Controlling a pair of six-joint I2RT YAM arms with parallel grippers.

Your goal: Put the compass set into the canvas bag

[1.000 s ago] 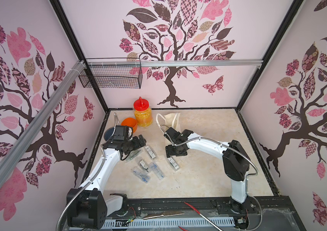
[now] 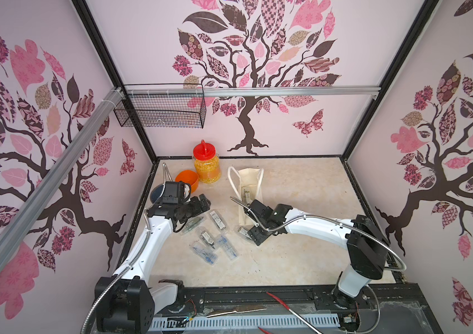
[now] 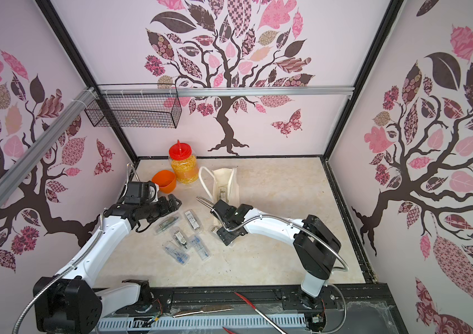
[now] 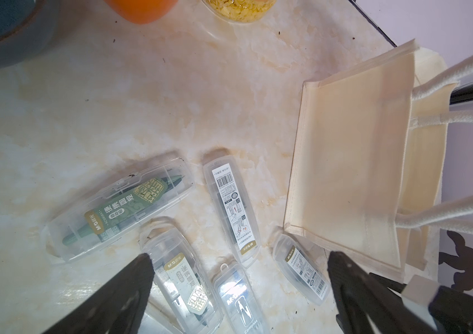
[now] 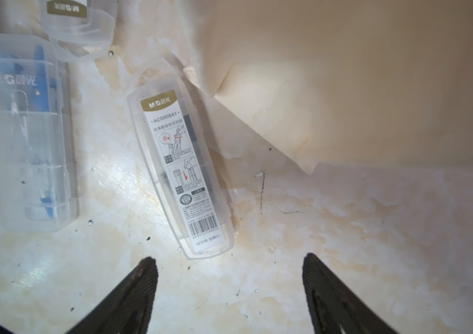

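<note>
A clear compass set with a white label (image 5: 183,178) lies flat on the table beside the lower corner of the cream canvas bag (image 5: 347,83). My right gripper is open just short of that case's near end, with nothing between its fingers. Upright, the bag (image 2: 255,177) has a pale labelled case (image 2: 247,196) visible through its mouth. More compass sets lie to the left: a green one (image 4: 128,203), a white-labelled one (image 4: 232,206), a grey-green one (image 4: 186,284) and a blue one (image 4: 242,297). My left gripper stands open above them, empty.
Behind my left arm sit a dark blue bowl (image 4: 14,41), an orange bowl (image 2: 187,178) and a red-lidded jar (image 2: 207,167). The bag's rope handles (image 4: 458,206) stick up. Bare tabletop (image 2: 314,183) stretches to the right of the bag.
My right gripper drew back to the right, now partly covering the white-labelled case beside the bag. The bag shifted slightly. My left arm has stayed still.
</note>
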